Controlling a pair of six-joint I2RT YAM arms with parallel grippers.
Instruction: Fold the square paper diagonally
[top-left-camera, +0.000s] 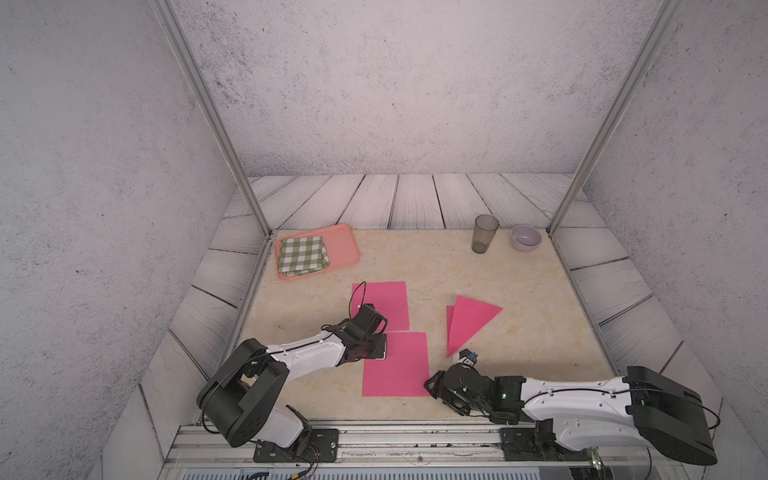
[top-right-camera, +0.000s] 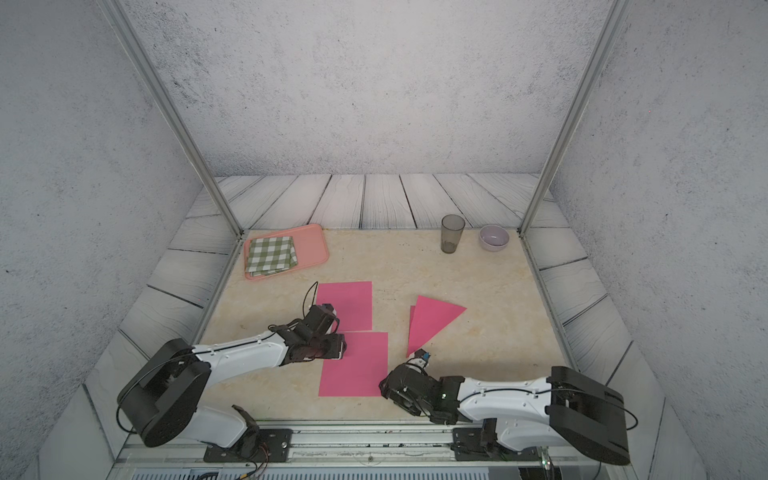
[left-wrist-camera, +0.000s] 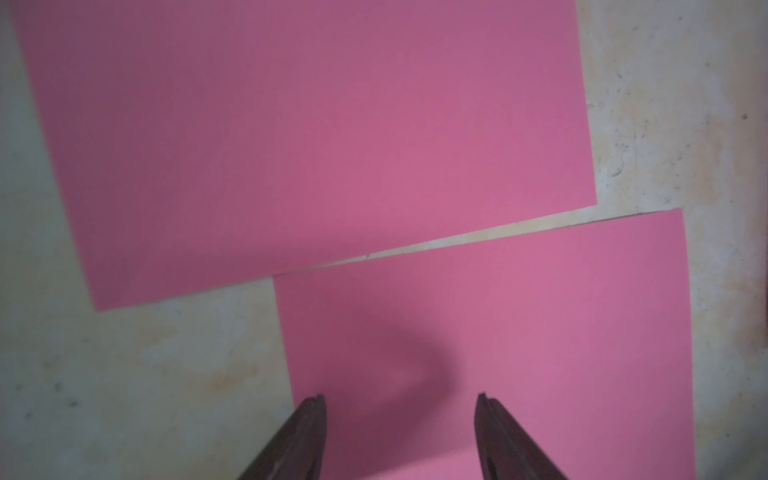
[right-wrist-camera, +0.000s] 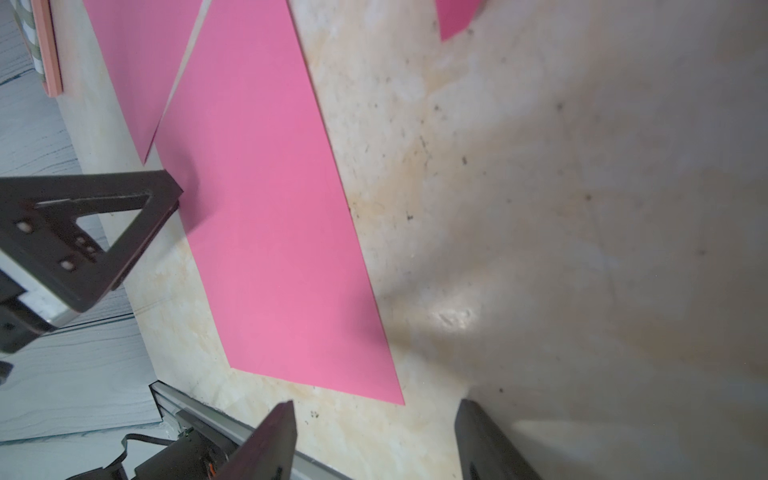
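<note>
A flat pink square sheet (top-left-camera: 397, 377) lies near the front of the table. Just behind it is a second flat pink sheet (top-left-camera: 390, 302), its edge close to the first. To the right rests a folded pink paper (top-left-camera: 473, 321), roughly triangular. My left gripper hangs over the left part of the front sheet, open, with no paper seen gripped between its fingers. My right gripper is also open and empty, by the front right corner of that sheet. In the right wrist view, the sheet's corner lies flat just ahead of the fingers (right-wrist-camera: 276, 440).
A coral tray (top-left-camera: 344, 246) with a green checked cloth (top-left-camera: 302, 254) stands at the back left. At the back right are a grey glass (top-left-camera: 483, 233) and a bowl (top-left-camera: 525, 237). The table's centre back and right side are otherwise clear.
</note>
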